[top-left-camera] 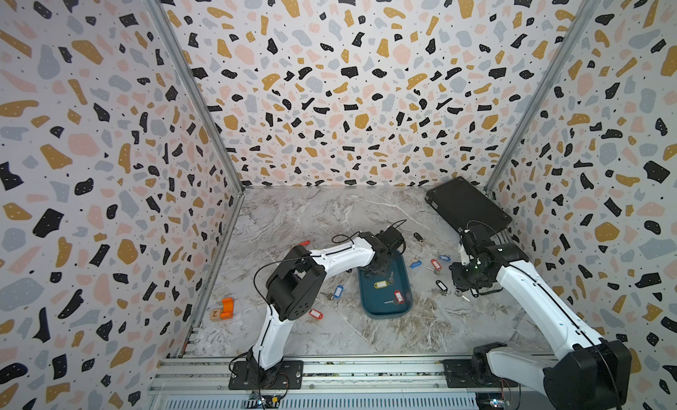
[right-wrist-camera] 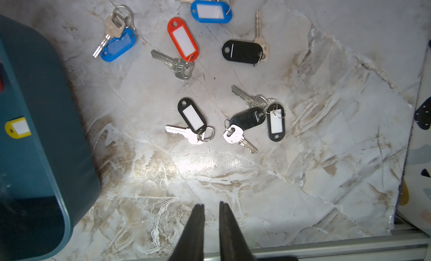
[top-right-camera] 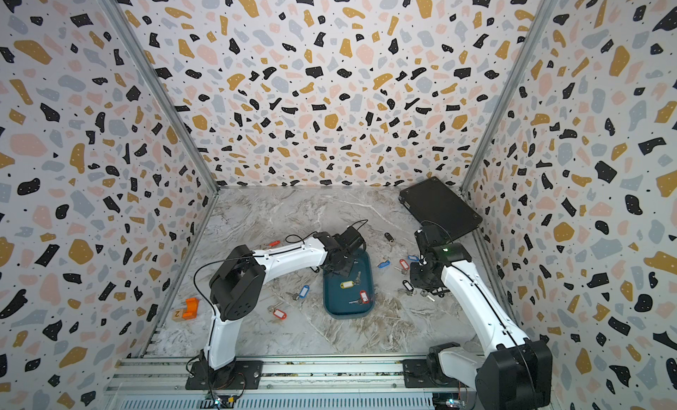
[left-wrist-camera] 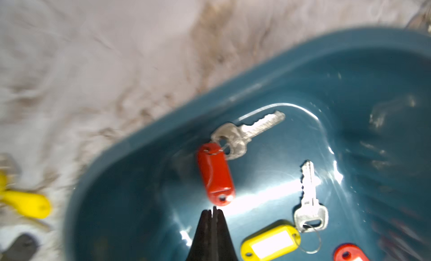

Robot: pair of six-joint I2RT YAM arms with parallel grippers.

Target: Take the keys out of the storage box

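In the teal storage box [left-wrist-camera: 130,144], a key [left-wrist-camera: 264,124] with red tag [left-wrist-camera: 214,173], a key [left-wrist-camera: 314,213] with yellow tag [left-wrist-camera: 269,243], and another red tag [left-wrist-camera: 352,254] lie on the bottom. My left gripper is over the box, shut, nothing seen between its fingers, its tips just short of the upper red tag in the left wrist view. My right gripper is over the table right of the box; its fingertips stand a little apart, and I cannot make out anything between them.
Several tagged keys, such as a blue tag [right-wrist-camera: 211,12] and black tag [right-wrist-camera: 241,51], lie on the marble table outside the box. A black slab [top-left-camera: 465,202] lies at the back right, an orange object [top-left-camera: 225,307] at the left. The back middle is clear.
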